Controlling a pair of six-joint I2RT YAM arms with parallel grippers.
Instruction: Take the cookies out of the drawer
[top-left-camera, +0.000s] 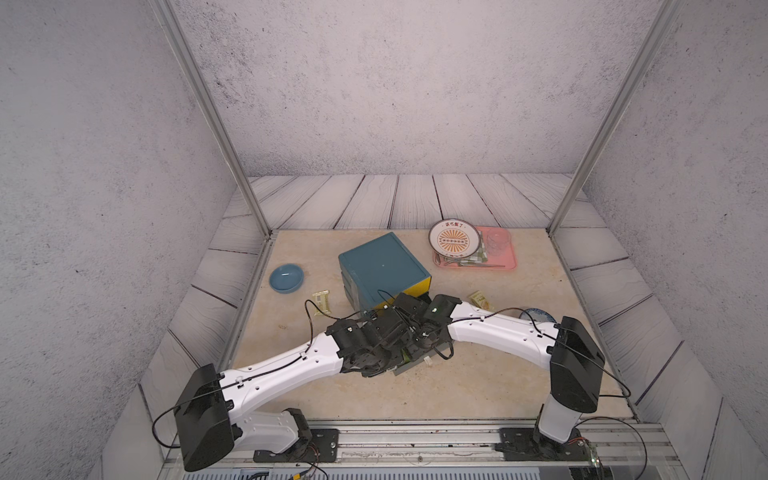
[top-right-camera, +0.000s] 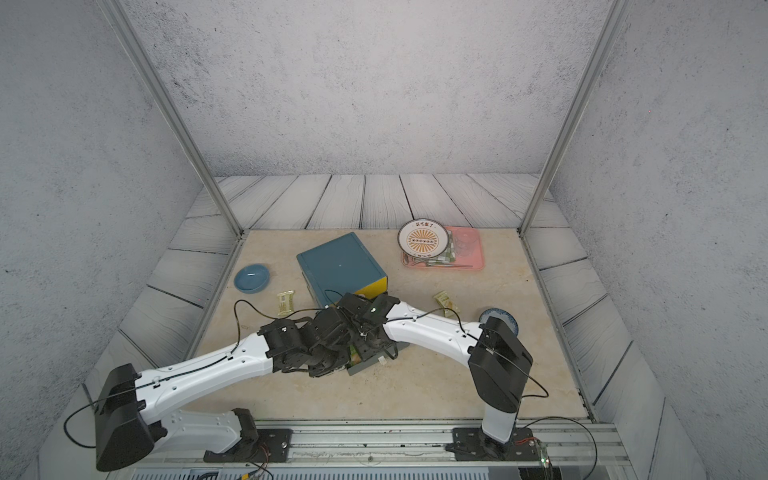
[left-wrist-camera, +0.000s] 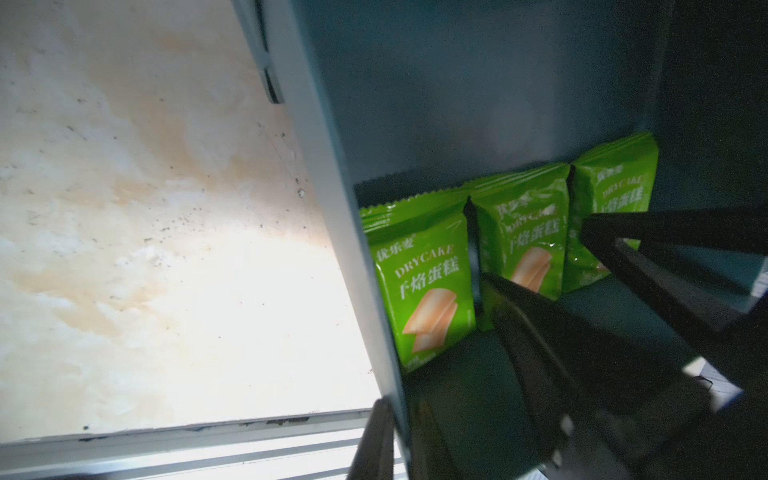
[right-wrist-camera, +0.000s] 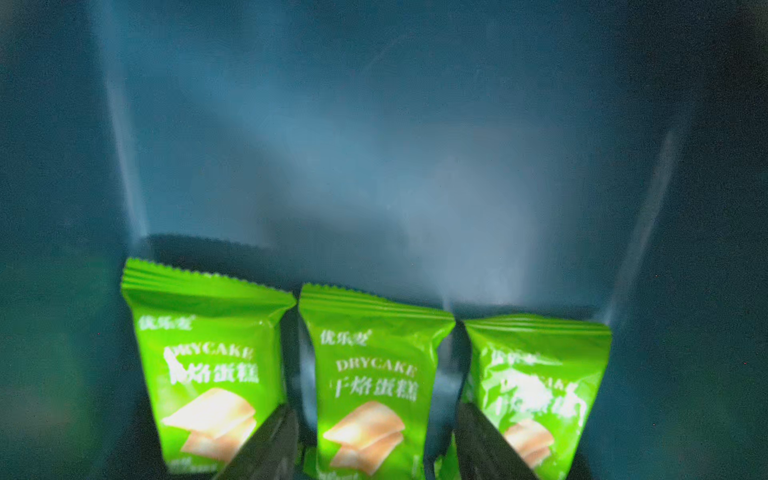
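Note:
Three green cookie packs stand in a row inside the pulled-out blue drawer (left-wrist-camera: 344, 192): the left one (right-wrist-camera: 208, 352), the middle one (right-wrist-camera: 372, 344) and the right one (right-wrist-camera: 536, 376). In the left wrist view, my left gripper is shut on the drawer's side wall, one finger on either side of it. My right gripper reaches down into the drawer, open; its fingertips lie in front of the gaps on both sides of the middle pack. Whether they touch any pack is unclear. Both arms hide most of the drawer in the top views.
The blue cabinet (top-left-camera: 384, 268) stands behind the grippers. A blue bowl (top-left-camera: 286, 278) is at left, a pink tray (top-left-camera: 501, 248) with a plate (top-left-camera: 454, 239) at back right. Small yellowish packets lie on either side of the cabinet. The table's front is clear.

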